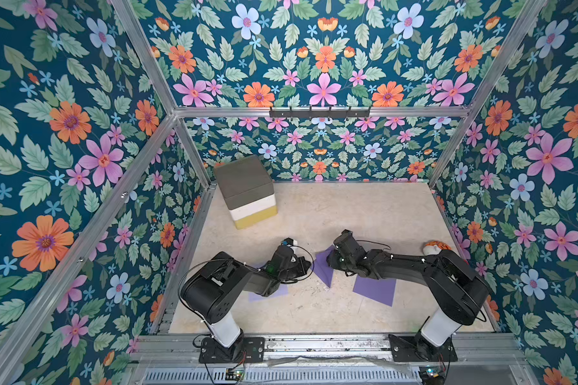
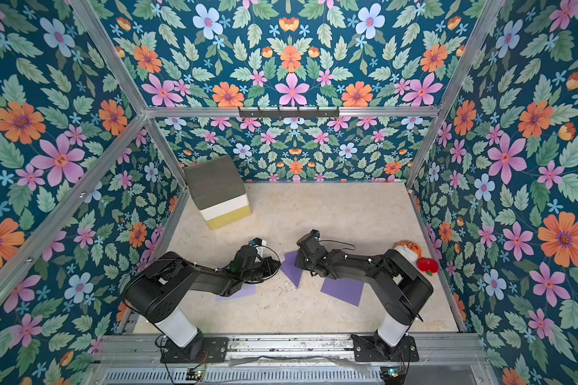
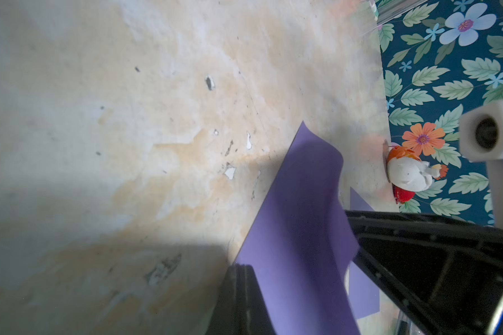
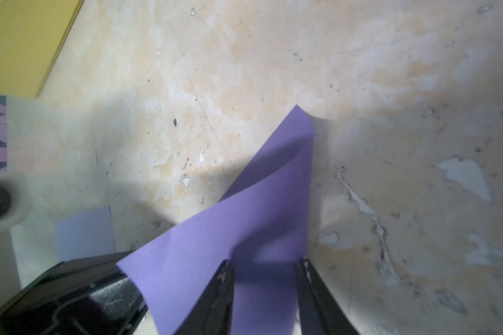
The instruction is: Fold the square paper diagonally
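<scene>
A purple square paper (image 4: 218, 251) lies partly folded over, one flap curled up and its crease not flat along its length, between the two grippers, as both wrist views show (image 3: 290, 234). My left gripper is shut at the paper's edge; whether paper is between its fingers cannot be seen. My right gripper stands part open over the paper, its fingertips spread across the folded layer. In both top views the grippers hide part of the paper (image 1: 323, 269).
Other purple sheets (image 1: 373, 292) lie under both arms (image 2: 235, 290). A stack of boxes (image 2: 215, 192) stands at back left, small toys (image 2: 427, 263) at the right. The back middle of the table is clear.
</scene>
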